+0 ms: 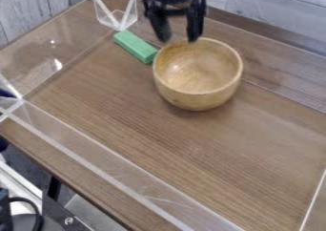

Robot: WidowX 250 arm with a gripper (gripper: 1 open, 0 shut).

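My gripper (176, 13) is blurred at the top centre, raised just above the back rim of a large wooden bowl (197, 94); its fingers are too blurred to make out clearly. The bowl sits on the wooden table (178, 168) and looks empty. A green block (133, 46) lies beside the bowl at its upper left.
A clear plastic-looking object (117, 10) stands at the back left. A dark object (19, 214) is at the lower left corner. The front and right of the table are clear.
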